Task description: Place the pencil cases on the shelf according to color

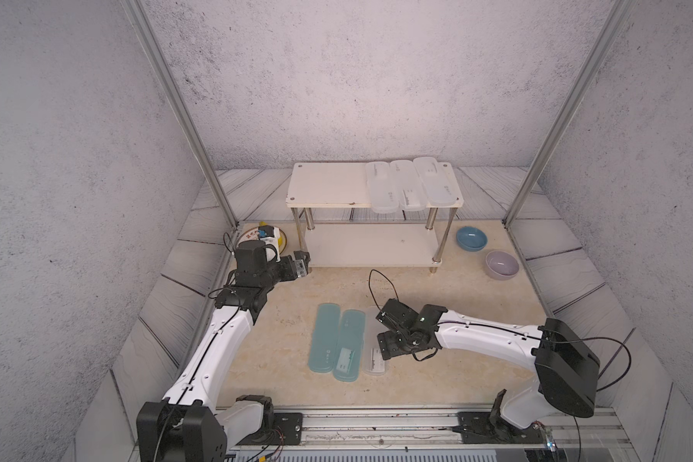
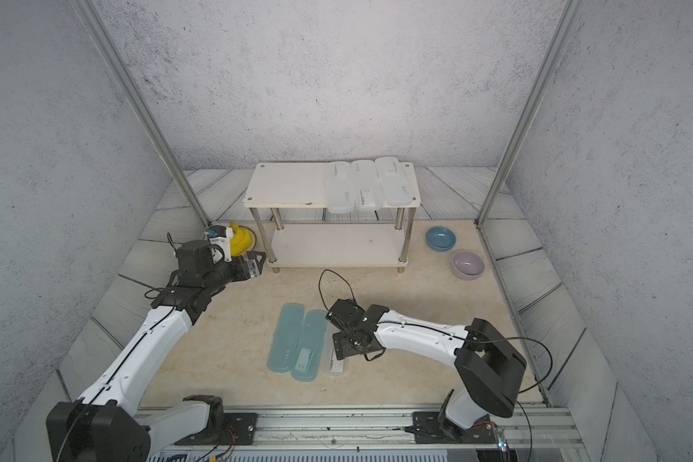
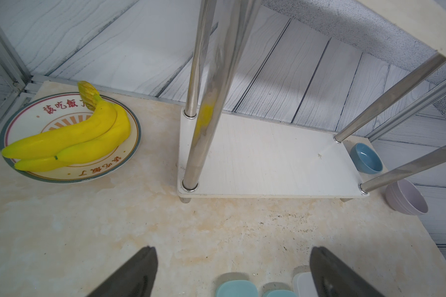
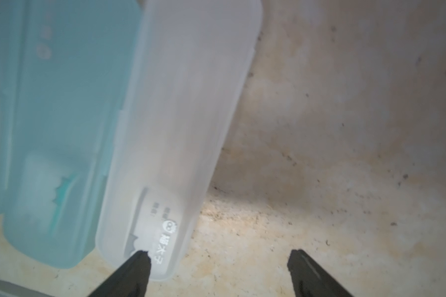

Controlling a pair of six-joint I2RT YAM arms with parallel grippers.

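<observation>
Two teal pencil cases (image 1: 325, 337) lie side by side on the table, with a clear white pencil case (image 4: 178, 123) close along their right side. From above, my right arm covers most of that white case. Low over its right edge, my right gripper stands open, nothing between its fingers. Three more white cases (image 1: 408, 186) rest in a row on the right part of the upper shelf (image 1: 327, 183); the upper shelf's left part is bare. Beside the shelf's front left leg, my left gripper is open and empty.
The lower shelf (image 3: 272, 158) is empty between metal legs (image 3: 218, 94). A plate (image 3: 111, 165) with bananas (image 3: 79, 133) sits left of the shelf. On the right are a blue bowl (image 1: 471, 238) and a purple bowl (image 1: 501, 265). Bare table spreads right of the cases.
</observation>
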